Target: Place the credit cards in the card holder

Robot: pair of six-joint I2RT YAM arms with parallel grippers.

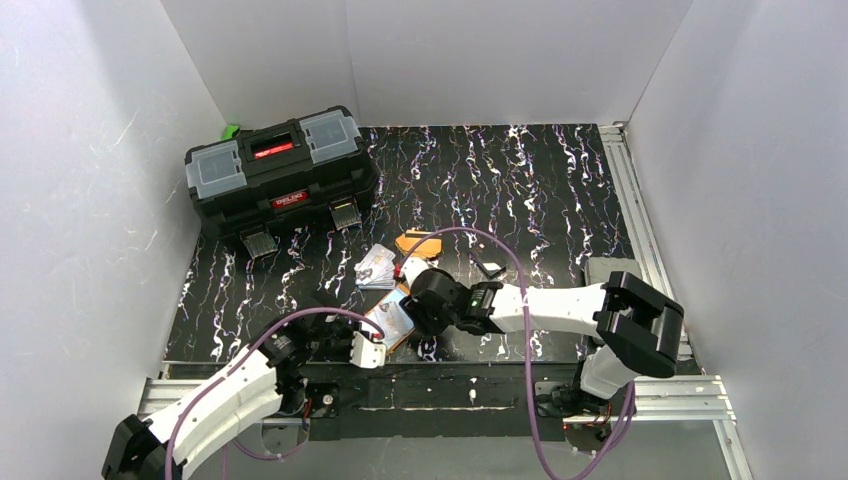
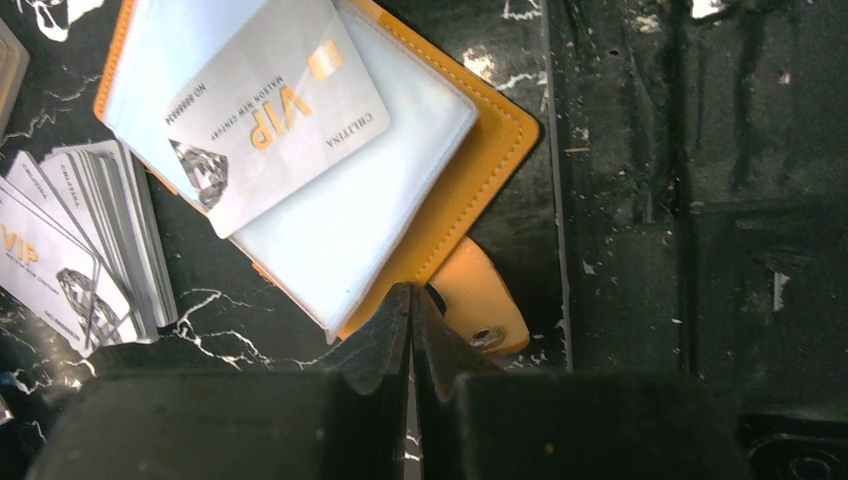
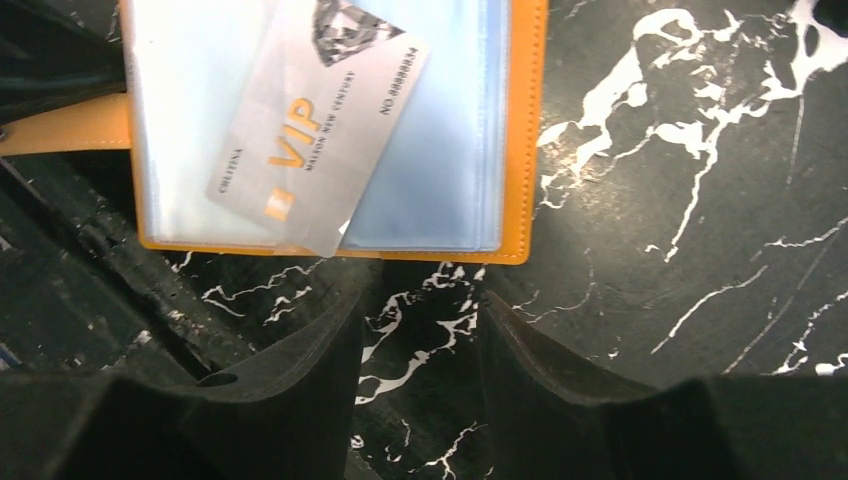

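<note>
The open card holder (image 2: 475,205), orange with clear sleeves, lies tilted near the table's front edge. A silver VIP card (image 2: 300,110) rests slantwise over its sleeve, one corner reaching past the sleeve's edge; how much of it is inside the sleeve I cannot tell. My left gripper is shut at the holder's near corner, beside the orange strap, with nothing showing between its fingers. In the right wrist view, my right gripper stands open just off the holder's edge, with bare table between its fingers. A fanned stack of cards (image 1: 376,269) lies behind the holder.
A black toolbox (image 1: 283,170) stands at the back left. Behind the right gripper lie an orange item (image 1: 418,245) and a small dark object (image 1: 489,265). Free room covers the table's back right. The front edge (image 2: 556,200) runs close to the holder.
</note>
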